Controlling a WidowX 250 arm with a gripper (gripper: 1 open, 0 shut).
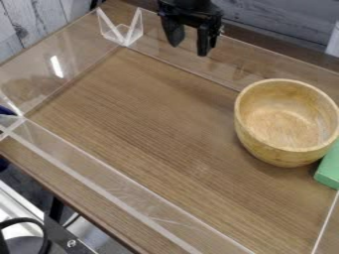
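Observation:
The black gripper [189,36] hangs at the top centre of the camera view, over the back strip of the wooden table near the clear plastic edging. Its fingers point down; whether they are open or shut is hard to tell at this size, and nothing held is clearly visible.
A large pale wooden bowl [284,119] stands at the right, with a green object [328,169] at the right edge beside it. Clear plastic strips line the table [146,129]. Black cables lie at the lower left. The middle is clear.

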